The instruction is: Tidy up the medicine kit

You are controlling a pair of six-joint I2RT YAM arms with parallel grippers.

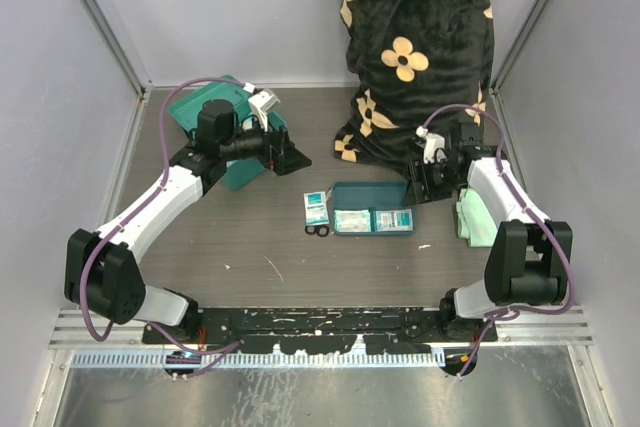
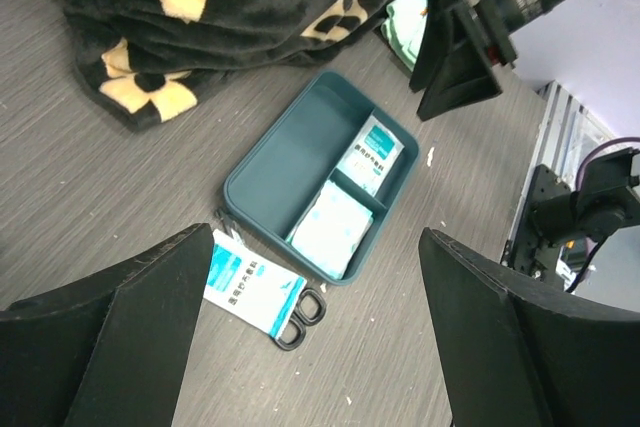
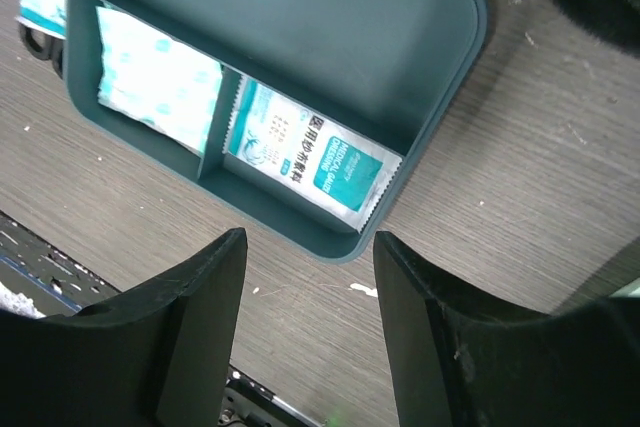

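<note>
A dark teal divided box (image 1: pixel 367 192) holds a white-and-blue pouch (image 3: pixel 157 82) in one small compartment and a gauze packet (image 3: pixel 310 157) lying in the other; the large compartment is empty. A flat blue-and-white packet (image 1: pixel 316 208) lies left of the box, with black-handled scissors (image 2: pixel 312 309) beside and partly under it. My left gripper (image 1: pixel 280 158) hangs at the front right of the teal case (image 1: pixel 245 175), open and empty. My right gripper (image 1: pixel 428 179) is open above the box's right end, nothing between its fingers.
A dark flowered cloth (image 1: pixel 405 60) covers the back right. A pale green cloth (image 1: pixel 475 222) lies right of the box, partly behind the right arm. The front middle of the table is clear apart from small scraps.
</note>
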